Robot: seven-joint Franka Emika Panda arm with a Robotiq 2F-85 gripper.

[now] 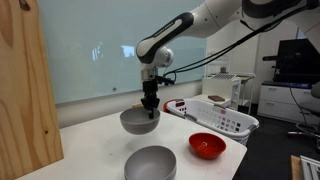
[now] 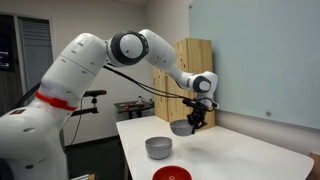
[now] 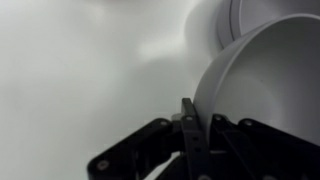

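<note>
A grey bowl [image 1: 139, 122] hangs above the white table, tilted a little, its rim pinched in my gripper [image 1: 151, 103]. From the wrist, the fingers [image 3: 188, 117] close on the rim of this held bowl [image 3: 262, 85], which fills the right side. A second grey bowl [image 1: 151, 164] stands on the table nearer the camera, and part of it [image 3: 270, 12] shows behind the held one. Off to the side sits a red bowl [image 1: 207, 146]; in exterior view 2 the red bowl [image 2: 172, 174] is cut by the bottom edge.
A white laundry basket [image 1: 224, 121] stands at the table's right side with items behind it. A wooden panel [image 1: 28, 90] rises at the left. Bare white tabletop [image 1: 88, 148] lies left of the bowls.
</note>
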